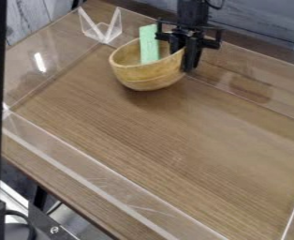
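Note:
A wooden bowl [139, 75] sits at the back of the table, with a pale green block [149, 42] standing upright inside it. My black gripper [184, 60] is at the bowl's right rim, shut on it, fingers reaching down over that side. The bowl's far side is partly hidden behind the gripper and block.
A clear angular plastic piece [101, 26] stands at the back left. The wooden table [162, 159] is clear across the front and right. Black cables [12, 223] show at the lower left edge.

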